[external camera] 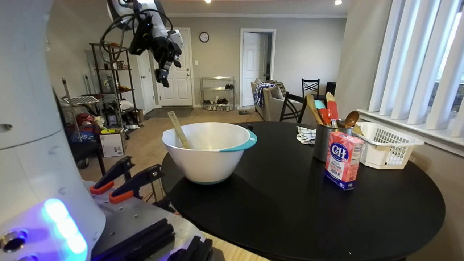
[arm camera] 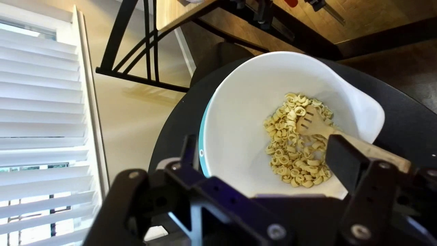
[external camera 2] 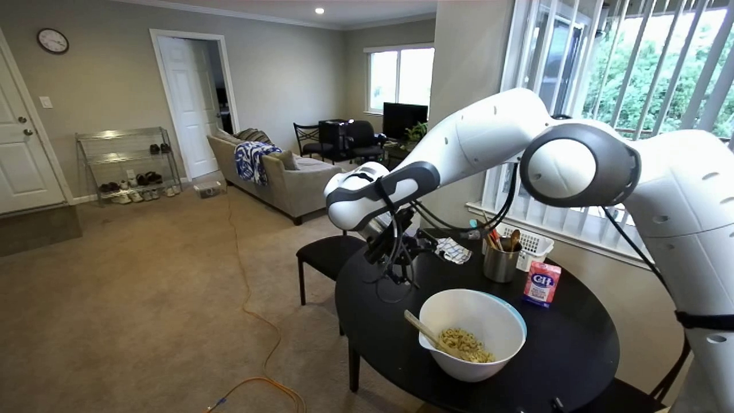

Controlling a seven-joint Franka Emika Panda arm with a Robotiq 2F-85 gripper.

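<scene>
Above and behind the white mixing bowl (external camera: 204, 163), my gripper (external camera: 170, 73) hangs in the air, well clear of the bowl. In the wrist view the gripper is open, its fingers wide apart and nothing held between them. Inside the bowl (arm camera: 241, 123) lies a heap of curled pasta (arm camera: 293, 160). A slotted wooden spoon (arm camera: 313, 123) rests with its head in the pasta. Its handle (external camera: 178, 128) leans out over the rim on the spout side. The bowl's teal grip (external camera: 243, 144) faces the opposite side.
On the black round table (external camera: 278, 208) stand a pink sugar box (external camera: 342, 160), a metal utensil holder (external camera: 322, 138) and a white basket (external camera: 387, 150). A checked cloth (external camera: 306, 135) lies behind them. The table's front and middle are bare.
</scene>
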